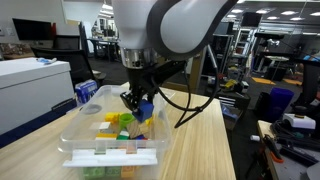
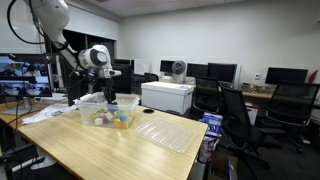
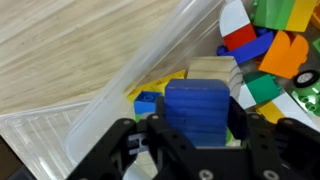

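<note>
My gripper is shut on a blue block-like object [image 3: 197, 108], which fills the middle of the wrist view. In exterior view 1 the blue object [image 1: 146, 109] hangs from the gripper over the right part of a clear plastic bin [image 1: 70, 132]. Colourful blocks lie in the bin, among them an orange piece [image 3: 290, 55], a green block [image 3: 273, 12] and a tan wooden block [image 3: 214, 68] just beyond the held object. Whether the blue object touches any block below it, I cannot tell.
A clear flat lid [image 2: 165, 134] lies on the wooden table beside the bin. Behind the bin stand a blue-and-white container [image 1: 86, 91] and a large white box [image 2: 166, 95]. Bare tabletop [image 1: 200, 145] lies right of the bin.
</note>
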